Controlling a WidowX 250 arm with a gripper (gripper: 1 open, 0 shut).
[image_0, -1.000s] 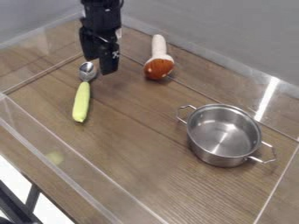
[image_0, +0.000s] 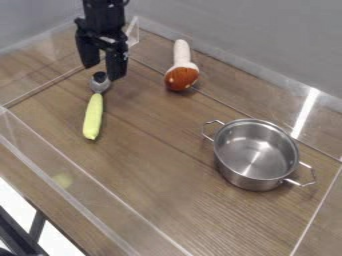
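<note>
My black gripper (image_0: 102, 64) hangs at the upper left with its fingers apart, over the metal head of a spoon-like utensil (image_0: 96, 91) that has a long pale yellow-green handle (image_0: 94, 116) lying on the wooden surface. The gripper partly covers that head. I see nothing held between the fingers.
An orange-brown object with a white handle (image_0: 182, 74) lies at the upper middle. A steel pot (image_0: 255, 146) with two side handles sits at the right. The lower middle of the wooden surface (image_0: 160, 190) is clear, and pale walls border the back.
My gripper has moved left, now over the utensil's metal head. The utensil, the orange-brown object and the pot look unmoved.
</note>
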